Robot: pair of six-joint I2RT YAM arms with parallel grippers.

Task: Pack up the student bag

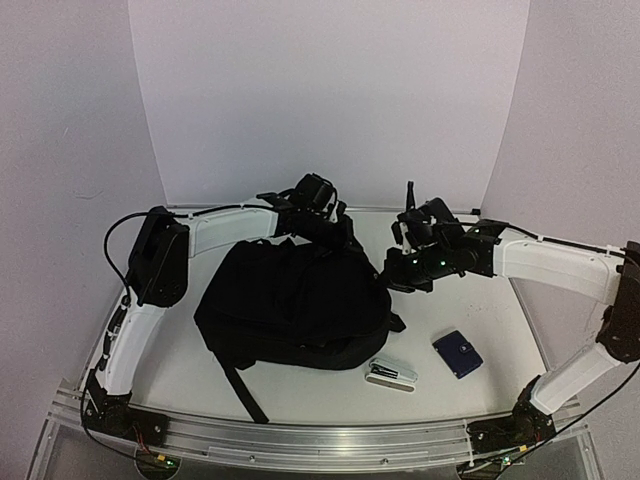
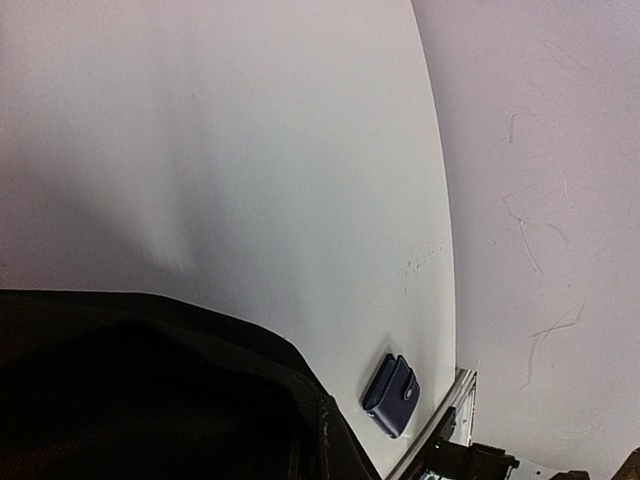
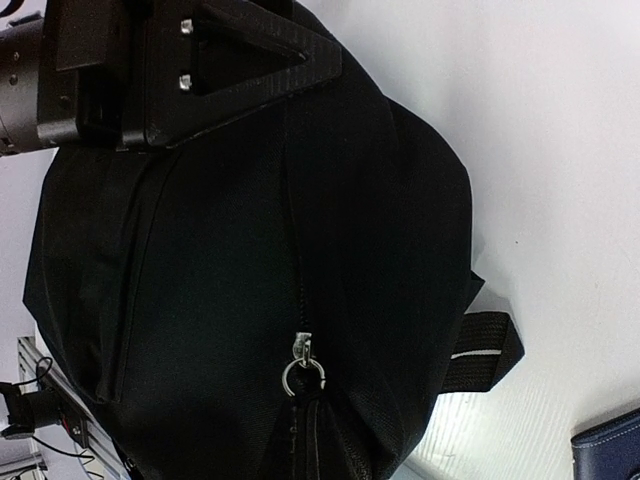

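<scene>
A black bag (image 1: 300, 300) lies in the middle-left of the table, its dark cloth also filling the lower left of the left wrist view. My left gripper (image 1: 346, 236) is at the bag's far right edge; one of its fingers (image 3: 315, 62) shows against the cloth in the right wrist view. At the bag's right side is my right gripper (image 1: 385, 282). A zipper with a metal ring (image 3: 303, 378) shows below in its wrist view. Black on black hides both grippers' tips, so their grip cannot be told. A dark blue wallet-like item (image 1: 457, 353) lies apart, to the right.
A small pale case-like object with a dark part (image 1: 390, 375) lies by the bag's near right corner. One strap (image 1: 240, 390) trails toward the front rail (image 1: 320, 432). Bare table surrounds the blue item.
</scene>
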